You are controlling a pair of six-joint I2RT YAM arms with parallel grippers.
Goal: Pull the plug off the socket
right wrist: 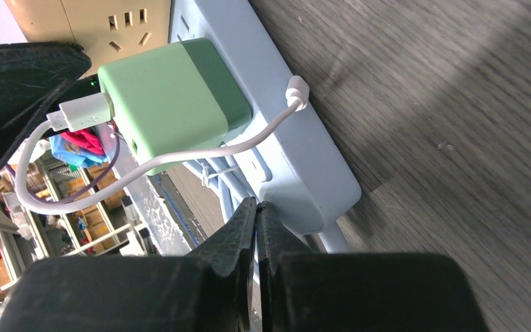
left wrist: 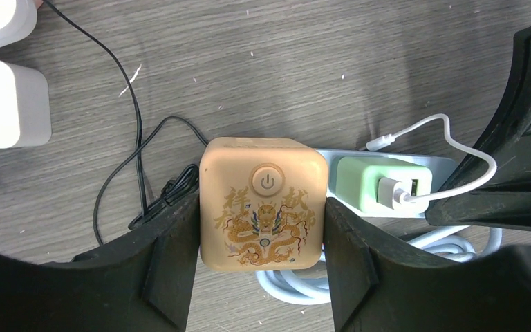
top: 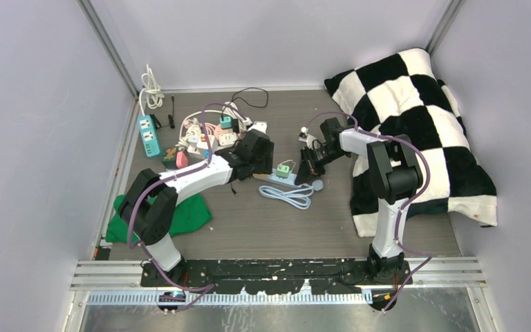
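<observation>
The light-blue power strip [right wrist: 318, 180] lies on the table with a peach socket block [left wrist: 263, 207] at its left end and a green plug adapter [left wrist: 363, 180] carrying a white cable. My left gripper is over the peach block, a finger on either side; whether it grips is unclear. My right gripper has its fingertips together at the strip's right end, touching it or very close. The top view shows both arms reaching in from opposite sides.
Several chargers, strips and tangled cables [top: 204, 142] lie left and behind. A green cloth [top: 190, 218] is at front left, a checkered cushion [top: 415, 104] at right. The strip's coiled cable [top: 283, 197] lies in front; table space is clear nearer me.
</observation>
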